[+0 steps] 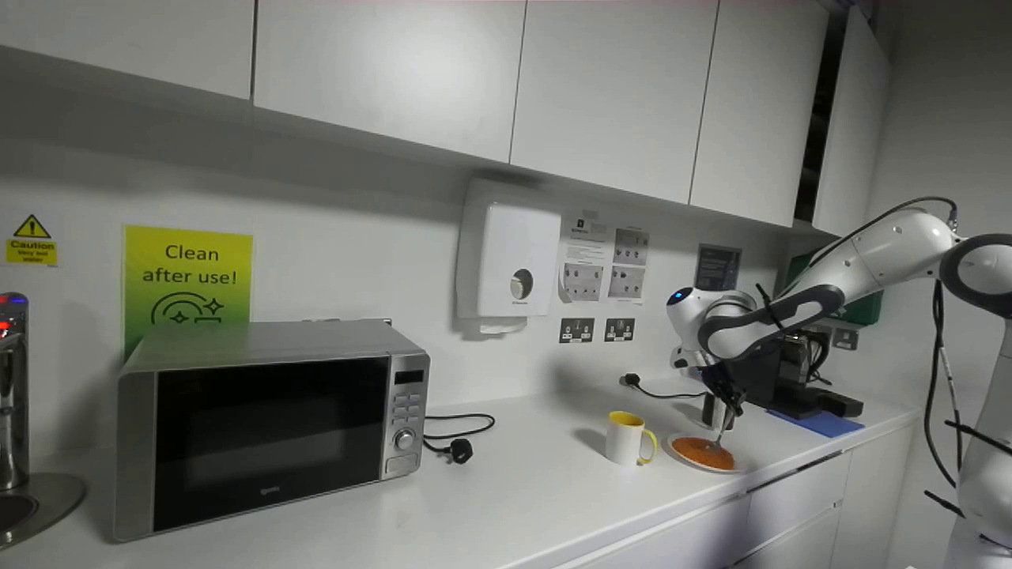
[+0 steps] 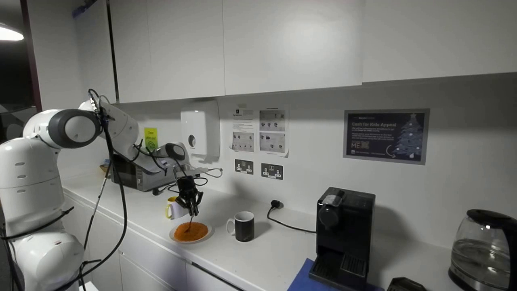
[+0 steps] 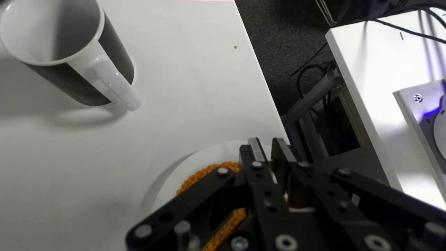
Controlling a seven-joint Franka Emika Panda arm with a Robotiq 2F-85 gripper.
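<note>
A white plate bears a flat round heap of orange grains near the counter's front edge. Over it, my gripper points downward, shut on a slim metallic utensil. The utensil's lower end meets the grains towards the plate's right side in exterior view 1; what shape that end has cannot be made out. In the wrist view, the gripper hides much of the plate and most of the utensil.
A black-and-white mug stands right of the plate in exterior view 2; a white mug with yellow inside stands on the other side. A coffee machine and a microwave are farther off. Open counter lies between microwave and mugs.
</note>
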